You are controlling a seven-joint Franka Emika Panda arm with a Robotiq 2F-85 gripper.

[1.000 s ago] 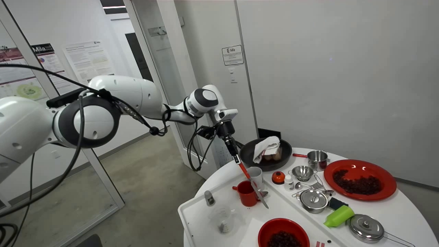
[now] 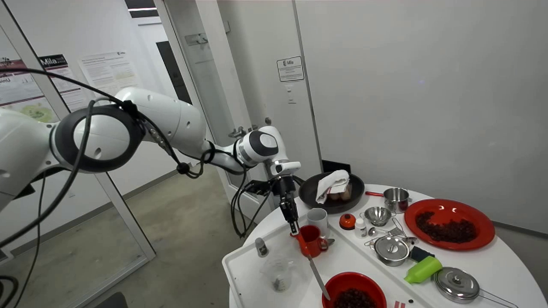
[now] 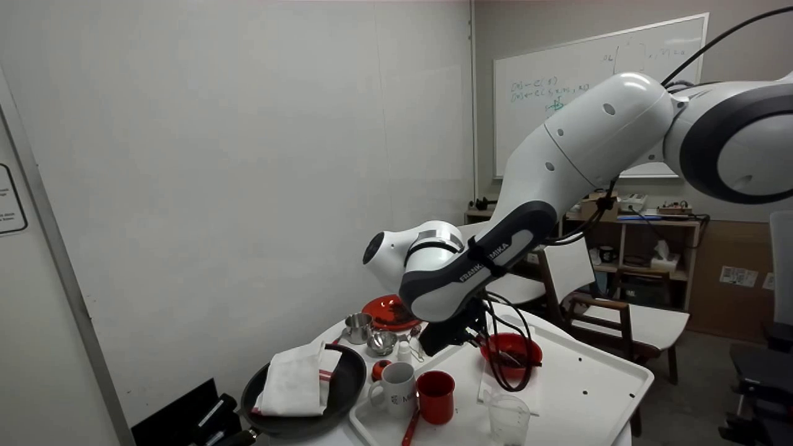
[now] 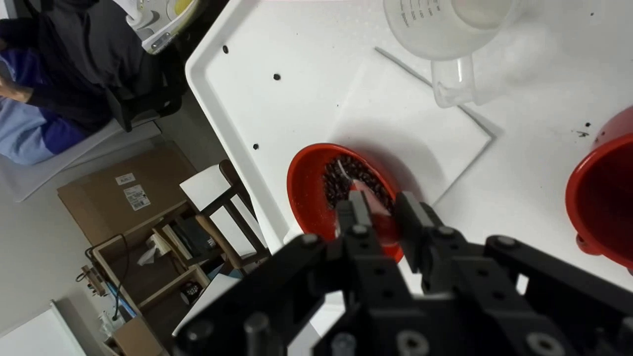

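Observation:
My gripper is shut on the red handle of a knife-like utensil (image 2: 318, 277) with a metal blade. In exterior view 1 it slants down past the red mug (image 2: 317, 240), its tip at the near-left rim of the red bowl (image 2: 335, 285). Dark beans (image 4: 338, 185) fill part of this bowl. From the wrist, the red handle (image 4: 372, 203) shows between the fingers, with its metal end over the beans; whether it touches them I cannot tell. Much of the bowl's lower side is hidden behind the fingers.
On the white tray (image 4: 237, 110) stand a clear measuring jug (image 4: 454, 80) and a white mug (image 3: 398, 390). Beyond the tray are a black pan (image 2: 329, 202) with a cloth, a red plate (image 2: 480, 226) of dark pieces, and several small metal pots. Loose beans dot the tray.
The arm's wrist has lowered. The held utensil has swung from above the far side of the red mug to a steeper slant, its tip now at the red bowl.

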